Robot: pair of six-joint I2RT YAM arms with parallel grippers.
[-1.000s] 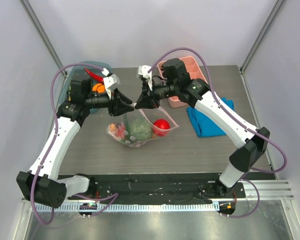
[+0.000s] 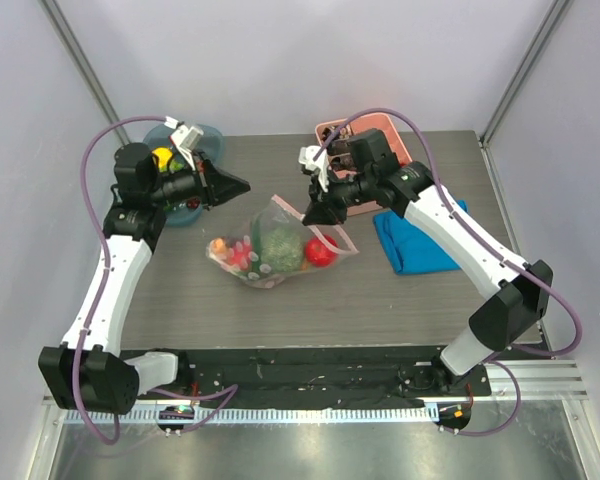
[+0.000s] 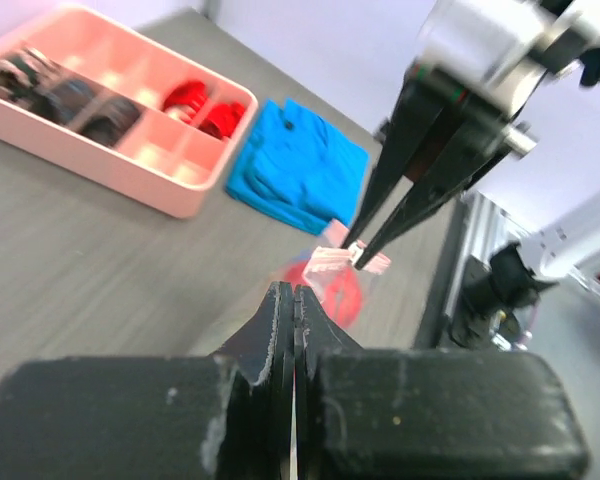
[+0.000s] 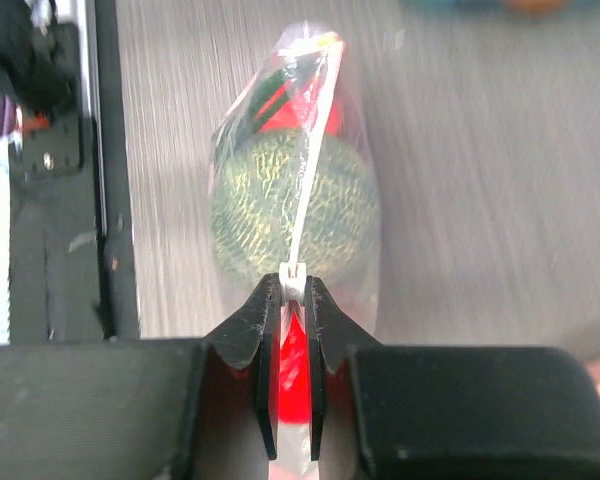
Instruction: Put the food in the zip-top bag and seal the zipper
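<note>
A clear zip top bag point(image 2: 280, 262) lies mid-table holding a broccoli-like green item, a red tomato point(image 2: 320, 251) and smaller pink and orange pieces. My right gripper point(image 2: 322, 214) is shut on the bag's zipper strip point(image 4: 312, 160) at its tomato end; in the right wrist view the strip runs away from the fingertips along the bag. My left gripper point(image 2: 238, 187) is shut with nothing visible between its fingers, apart from the bag, above and left of it.
A blue bowl of produce point(image 2: 208, 142) sits back left, a pink divided bin point(image 2: 395, 140) back right, a folded blue cloth point(image 2: 420, 250) at the right. The table front is clear.
My left gripper has moved up and left, away from the zipper. My right gripper has moved rightward along the strip, and the bag has shifted slightly left at its far end.
</note>
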